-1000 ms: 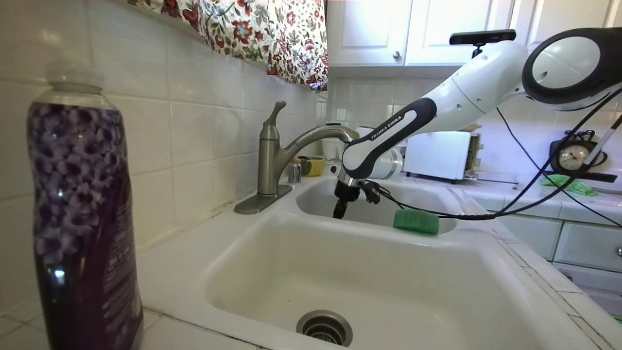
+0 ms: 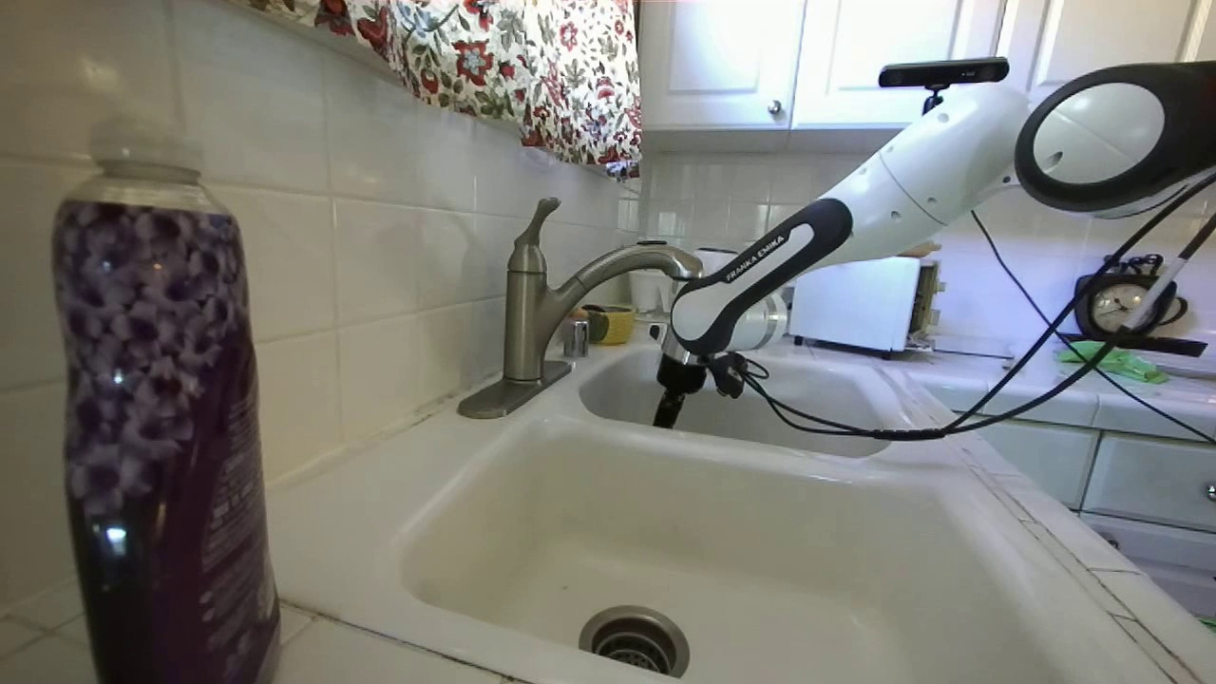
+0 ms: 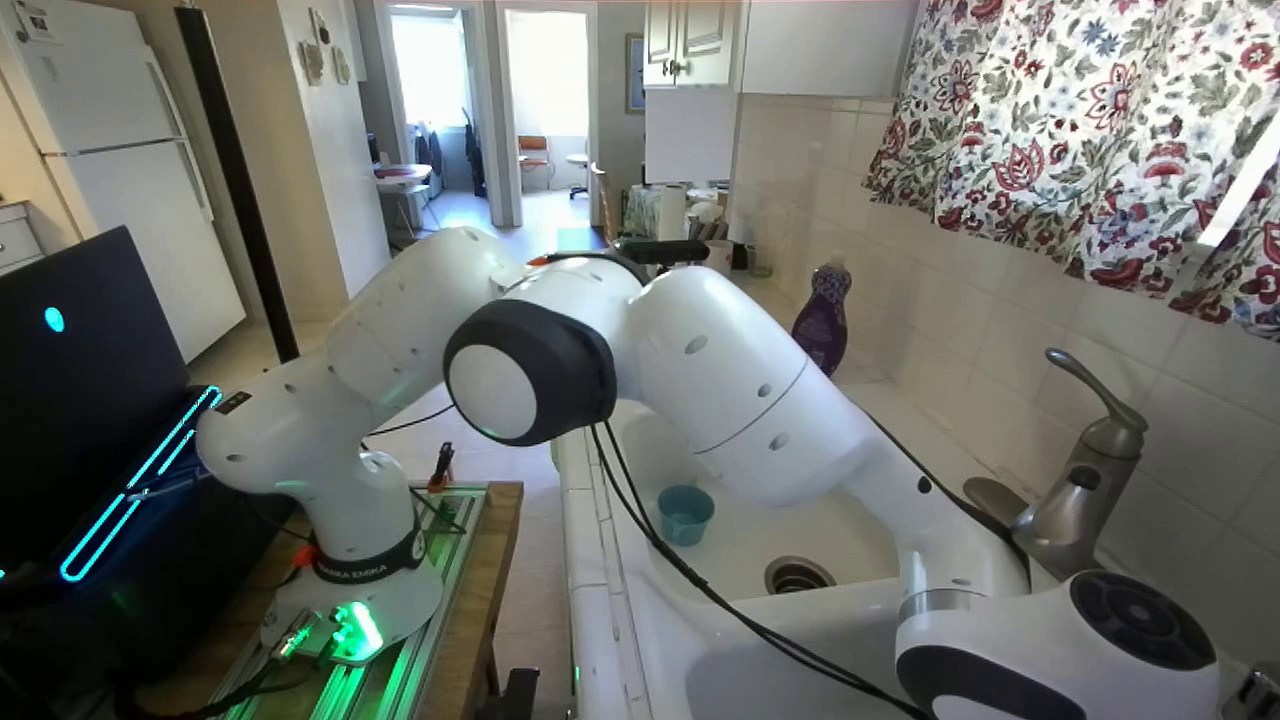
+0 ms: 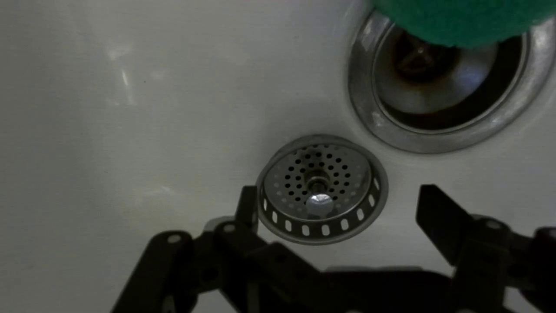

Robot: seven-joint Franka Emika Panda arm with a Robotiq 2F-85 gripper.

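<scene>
A metal sink strainer (image 4: 325, 180) with a small knob at its centre lies on the white basin floor in the wrist view. It appears between the parted fingers of my gripper, though the height of the fingers above it is hard to judge. Up and to the right is the uncovered drain (image 4: 425, 78). A green sponge (image 4: 469, 21) hides the drain's upper part. Exterior view 1 has my gripper (image 2: 670, 408) pointing down into the far basin; the strainer is hidden there. The second exterior view does not show the gripper.
The faucet (image 2: 526, 302) stands close beside the arm. A divider (image 2: 730, 454) separates the two basins. The near basin is bare around its drain (image 2: 634, 640) in exterior view 1. Exterior view 2 shows a teal cup (image 3: 686, 516) and a purple bottle (image 3: 823, 318).
The arm and gripper have shifted only slightly.
</scene>
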